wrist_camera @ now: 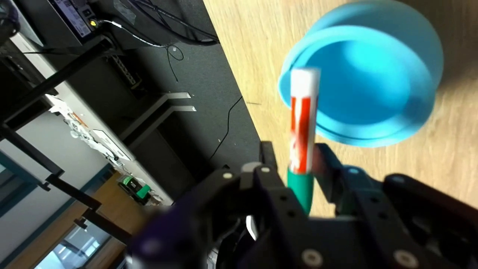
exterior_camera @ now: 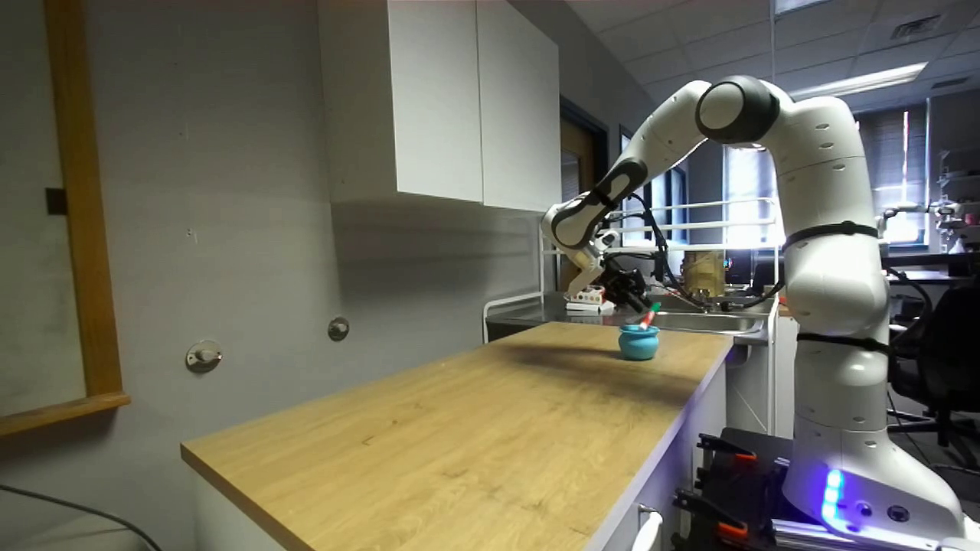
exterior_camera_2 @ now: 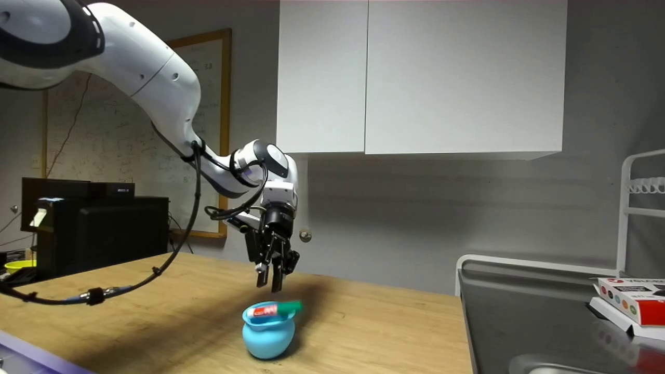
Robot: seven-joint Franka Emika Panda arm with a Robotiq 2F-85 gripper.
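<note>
The turquoise pot (exterior_camera_2: 268, 342) stands upright on the wooden counter. A red-and-white marker with a green end (exterior_camera_2: 276, 309) slants across the pot's mouth in exterior view 2, its green end out past the rim. Just above hangs my gripper (exterior_camera_2: 269, 283), its fingers apart and clear of the marker. The wrist view has the marker (wrist_camera: 301, 130) lying between the parted fingertips of the gripper, its white end over the rim of the pot (wrist_camera: 363, 130). No finger still touches it there.
A black sink counter (exterior_camera_2: 530, 299) with a red-and-white box (exterior_camera_2: 636, 299) lies beyond the counter's end. White cabinets (exterior_camera_2: 424, 75) hang above. Much of the wooden counter (exterior_camera: 441, 431) is bare. A loose cable (exterior_camera_2: 193, 218) droops beneath the arm.
</note>
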